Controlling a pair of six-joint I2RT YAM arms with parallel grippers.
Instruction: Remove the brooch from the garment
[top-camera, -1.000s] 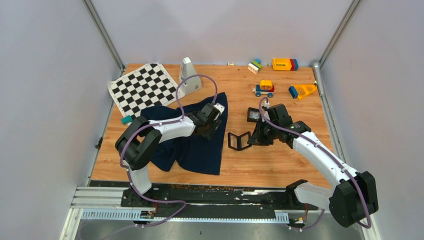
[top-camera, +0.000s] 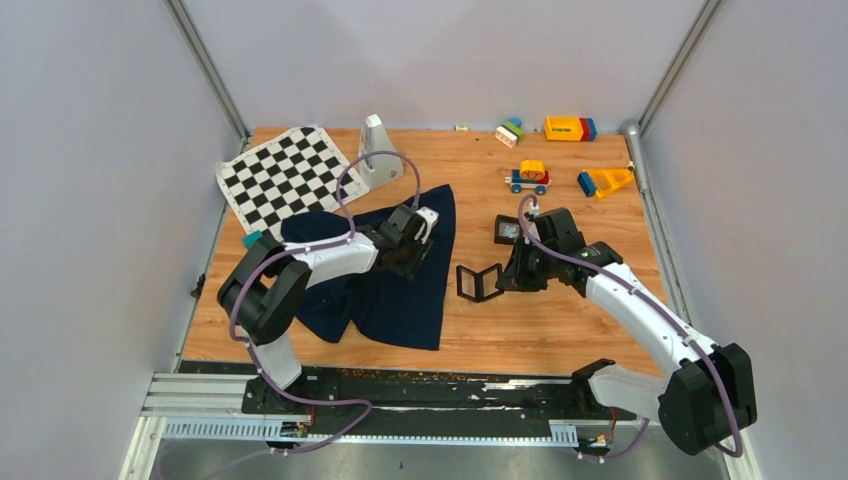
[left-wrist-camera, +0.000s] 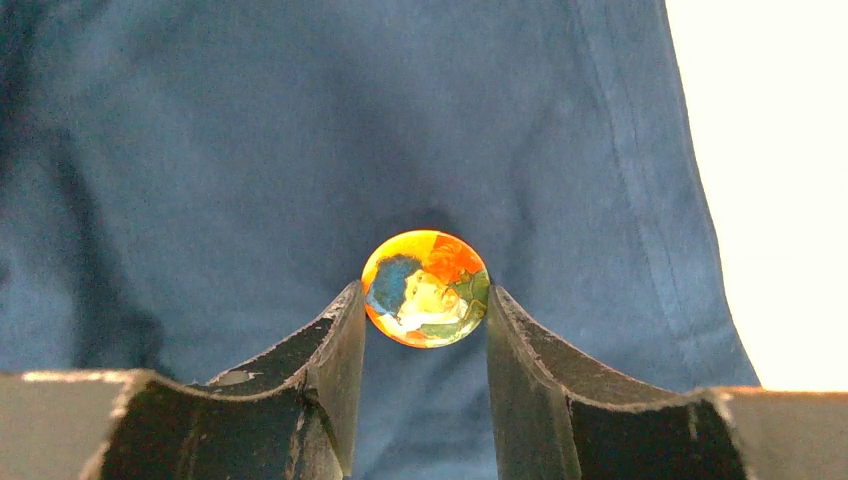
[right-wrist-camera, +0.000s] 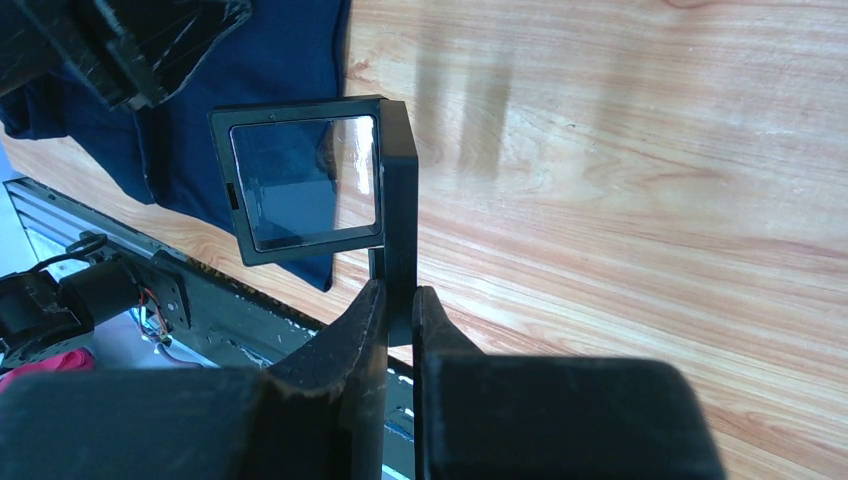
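In the left wrist view a round, brightly coloured brooch lies on the dark blue garment. The fingers of my left gripper are parted to about the brooch's width, one tip at each side edge. Whether the tips touch it cannot be told. From the top, that gripper covers the brooch and hangs over the right part of the garment. My right gripper is shut on a black hinged case with a clear window, held above the bare table.
A small dark case lies behind my right gripper. The checkered board and a white stand are at the back left, toy blocks and a toy car at the back right. The table's front middle is free.
My left gripper has shifted slightly left over the garment, its forearm swinging a little the same way. The right arm and its case stay in place.
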